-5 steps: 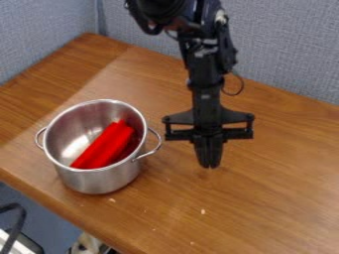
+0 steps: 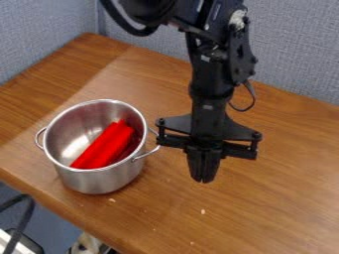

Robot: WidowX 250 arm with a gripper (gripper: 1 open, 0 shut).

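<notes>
A steel pot (image 2: pixel 70 169) with two side handles sits on the wooden table (image 2: pixel 252 218) at the left front. Inside it lies a red object (image 2: pixel 103 146), long and rounded. My black gripper (image 2: pixel 204 169) points down just right of the pot, near its right handle, apart from the red object. Its fingers are together, and nothing shows between them.
The table is bare to the right, in front and at the back left. Grey textured walls stand behind it. Dark cables lie beyond the table's front left edge.
The gripper has shifted toward the front left, nearer the pot, and sits lower in the view. The pot and red object have not moved.
</notes>
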